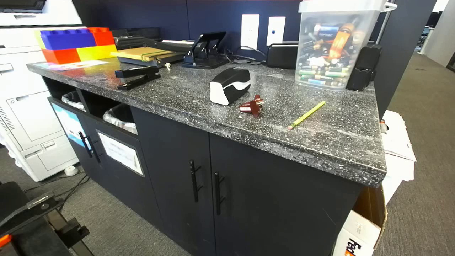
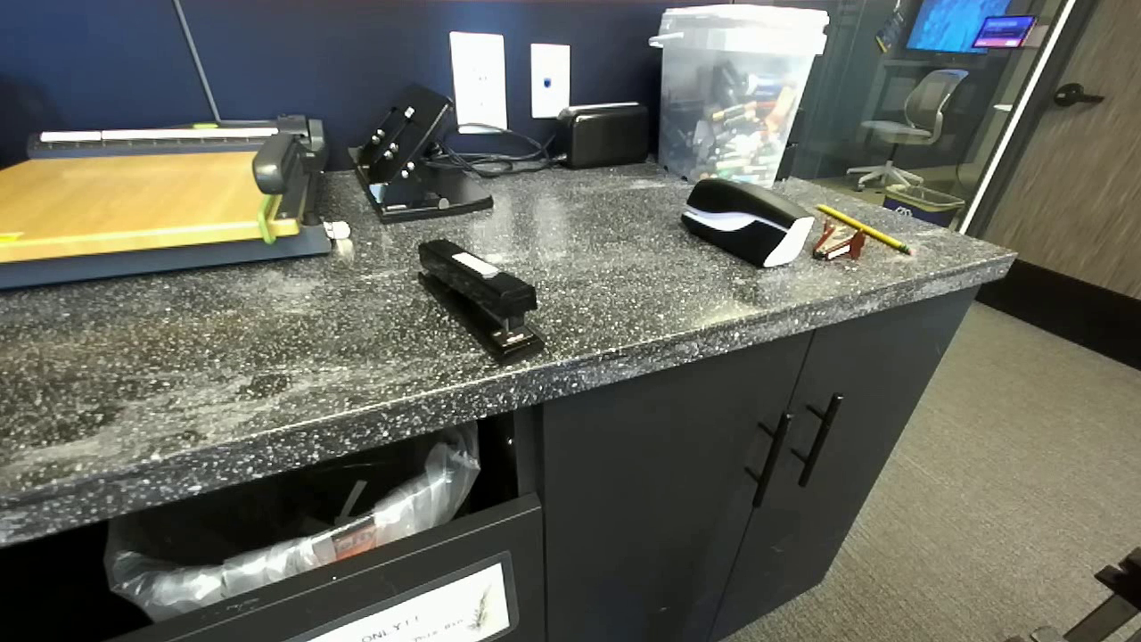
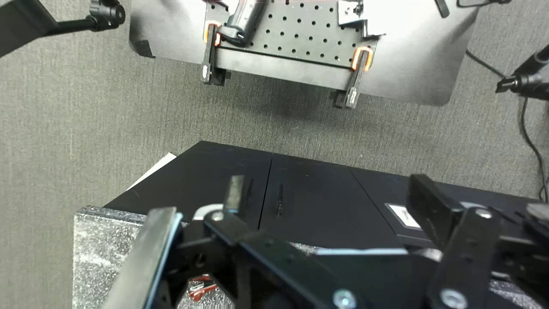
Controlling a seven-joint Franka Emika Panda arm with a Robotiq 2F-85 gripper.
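Observation:
In the wrist view my gripper stands open, its fingers spread wide and nothing seen between them. Neither exterior view shows it. On the speckled countertop [image 1: 187, 91] lie a black stapler [image 2: 476, 294], a black-and-white electric stapler [image 1: 230, 85], a dark red staple remover [image 1: 252, 106] and a yellow pencil [image 1: 307, 115]. The remover sits between the electric stapler and the pencil, close to the front edge. Part of that red remover [image 3: 201, 292] shows low in the wrist view, behind the gripper's linkage; much of the counter there is covered by the gripper.
A clear tub of batteries [image 1: 324, 51] stands at the back right. Left of it are a black stand [image 2: 417, 160], a paper cutter [image 2: 139, 198] and large toy bricks [image 1: 76, 44]. Open bins [image 1: 121, 117] sit below the counter. Its middle has free room.

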